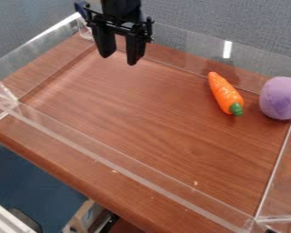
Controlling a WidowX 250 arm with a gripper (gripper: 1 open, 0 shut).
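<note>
My black gripper (120,47) hangs over the back left of the wooden surface, its two fingers spread apart with nothing visible between them. An orange toy carrot (224,91) with a green tip lies on the right side of the surface. A purple rounded object (280,98) stands to the right of the carrot. Both are well to the right of my gripper.
Clear low walls (124,171) surround the wooden surface (142,127). The middle and front of the surface are free. A dark blue object sits behind the back-left corner, partly hidden by my gripper.
</note>
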